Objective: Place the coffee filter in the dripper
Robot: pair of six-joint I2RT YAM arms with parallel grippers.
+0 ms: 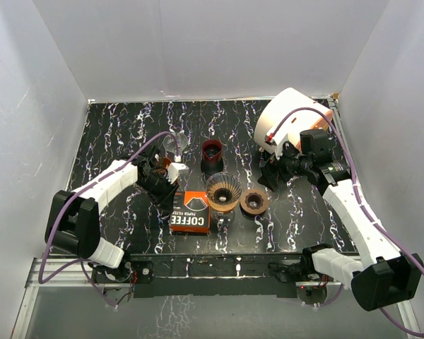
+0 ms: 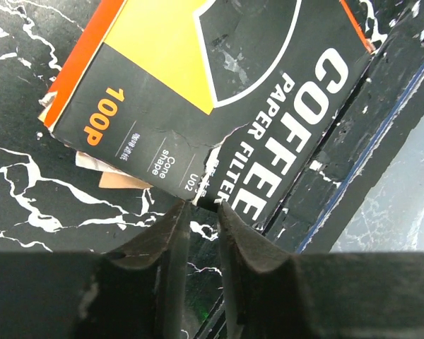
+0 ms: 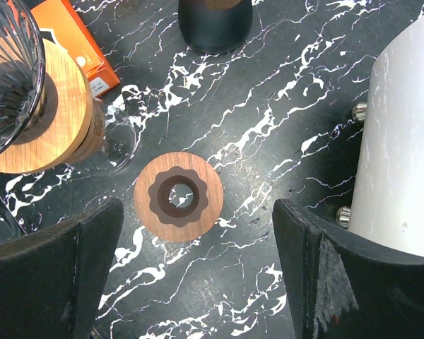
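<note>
The black, orange and yellow coffee filter box (image 1: 190, 212) lies flat at the front of the table. From under its edge poke white and tan papers (image 2: 124, 181), which look like filters. My left gripper is at the box's edge, its fingertips a narrow gap apart and nothing clearly held. To the box's right stands the ribbed dripper (image 1: 223, 189) with a wooden collar (image 3: 65, 116), on a clear glass base (image 3: 120, 145); no filter shows in it. My right gripper is wide open and empty at the right.
A wooden ring (image 3: 210, 201) lies right of the dripper. Behind stands a dark red-topped cup (image 1: 212, 152), with a clear glass piece (image 1: 175, 143) at back left. A large white cylinder (image 1: 286, 120) occupies the back right. Bare marble lies between ring and cylinder.
</note>
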